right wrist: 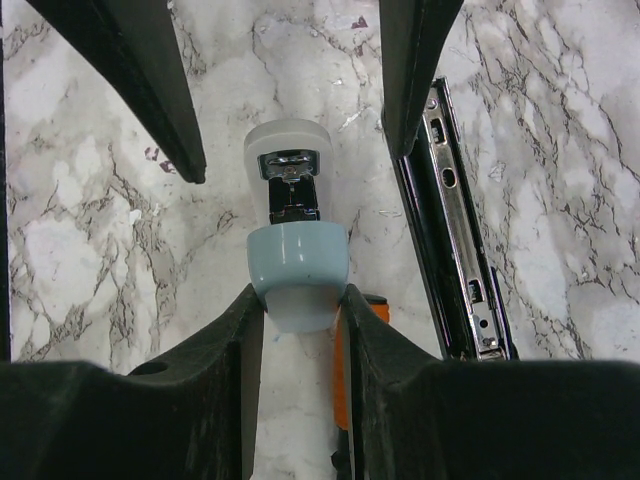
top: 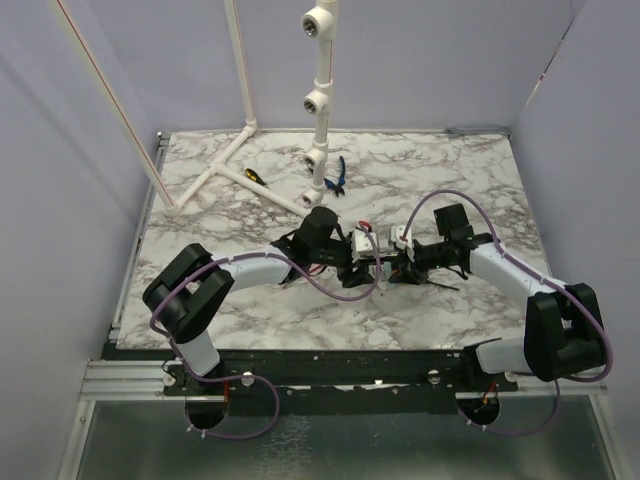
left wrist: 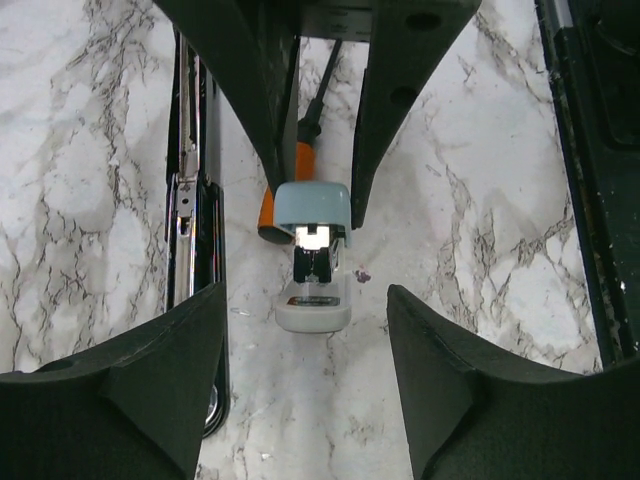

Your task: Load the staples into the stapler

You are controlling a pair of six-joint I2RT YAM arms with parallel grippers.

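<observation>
A small stapler-like piece (left wrist: 313,207), pale blue at one end and whitish at the other with a dark metal middle, is pinched at its blue end by my right gripper. My left gripper stands open, one finger (left wrist: 190,335) on each side of the whitish end, with gaps showing on both sides. In the right wrist view the left fingers (right wrist: 410,85) reach in from the top. A long black-and-metal tool (left wrist: 185,225), which looks like an opened stapler, lies beside them on the marble. I cannot make out loose staples.
An orange-handled tool (right wrist: 347,370) with a dark shaft lies under the right gripper. Blue-handled pliers (top: 341,178) and a yellow-black tool (top: 254,176) lie farther back, near the white pipe frame (top: 262,189). The front of the table is clear.
</observation>
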